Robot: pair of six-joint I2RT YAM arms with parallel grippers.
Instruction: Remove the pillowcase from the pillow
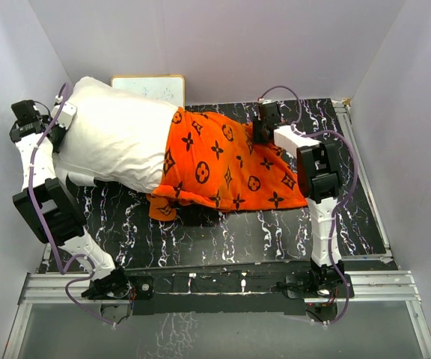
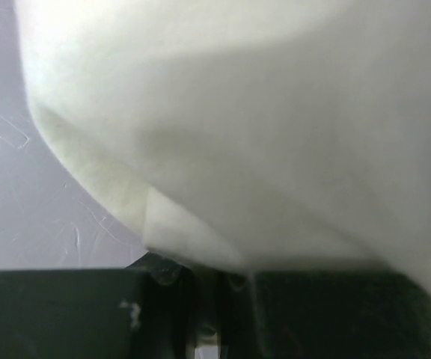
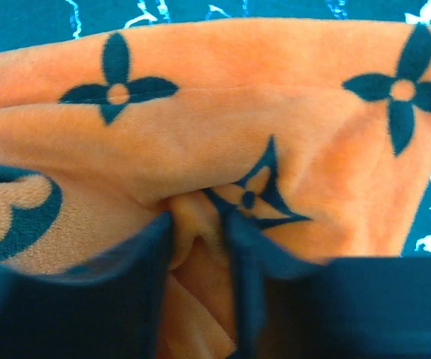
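Note:
The white pillow lies across the left half, its right part inside the orange patterned pillowcase, whose flat, empty end reaches to the right. My left gripper is shut on the pillow's far-left end; in the left wrist view white fabric fills most of the picture. My right gripper is down on the pillowcase's upper right part. In the right wrist view its blurred fingers stand part open around a raised fold of orange fabric.
A whiteboard rests behind the pillow. Dark marbled table shows bare along the front and at the right edge. Walls close in at left, back and right.

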